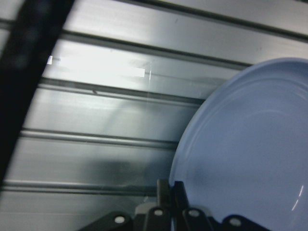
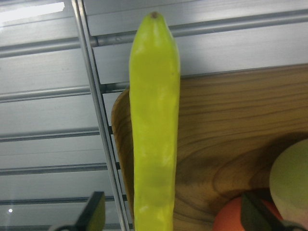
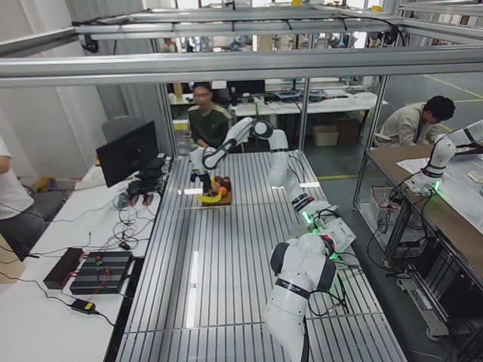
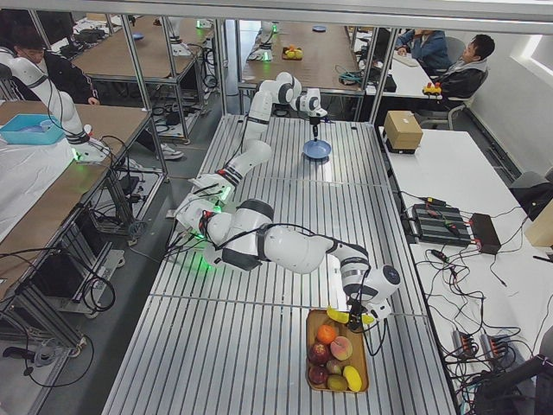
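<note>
A yellow banana [image 2: 154, 120] lies across the end of the wooden tray [image 4: 314, 363], with my open right gripper over it, fingers on either side and apart from it. Also in the tray are an orange [image 4: 326, 334], a peach [image 4: 341, 348] and several other fruits. A blue plate [image 1: 240, 134] is held up just above the slatted table at the far end in the camera right view. My left gripper is shut at that plate's rim; the rim is between its fingertips.
The slatted table [image 3: 234, 264] has clear room between tray and plate, beside the arm bases. A white side table [image 3: 68, 317] with cables, black boxes and a monitor [image 3: 128, 152] runs along it. People sit nearby.
</note>
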